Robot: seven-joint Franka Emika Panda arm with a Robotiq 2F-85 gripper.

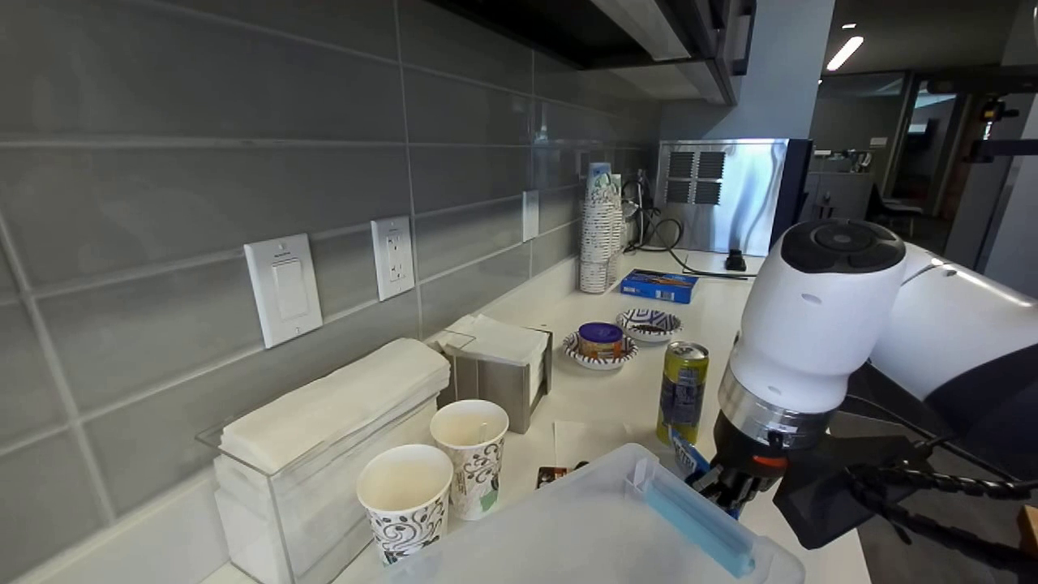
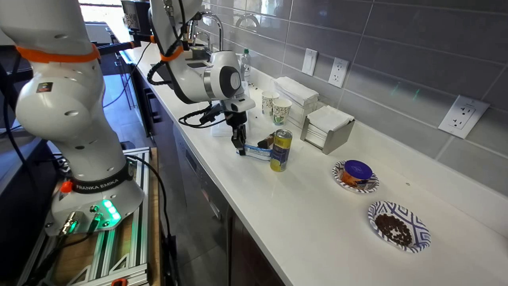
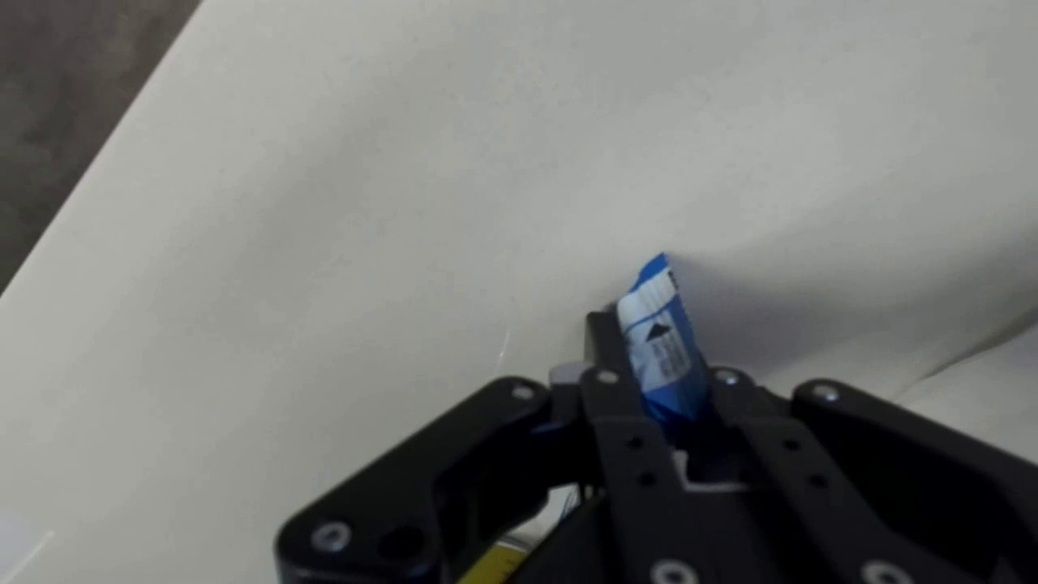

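My gripper is shut on a blue-and-white wrapped bar [image 3: 663, 341], whose end with a barcode label sticks out past the fingertips in the wrist view. In exterior view 2 the gripper [image 2: 241, 151] points down low over the counter, and the bar [image 2: 258, 153] reaches from it toward a yellow can [image 2: 281, 151]. Whether bar and can touch, I cannot tell. From exterior view 1, the bar [image 1: 687, 453] rises at a slant beside the can [image 1: 684, 389], and the clear plastic lid [image 1: 584, 526] covers part of the fingers.
Behind the can lies a dark wrapped snack [image 2: 266, 141]. Two patterned paper cups [image 1: 469, 453] and a metal napkin holder [image 1: 525, 375] stand along the wall. A bowl [image 2: 350, 186] holds a purple-lidded tub; another bowl [image 2: 421, 233] holds dark pieces. The counter's front middle is clear.
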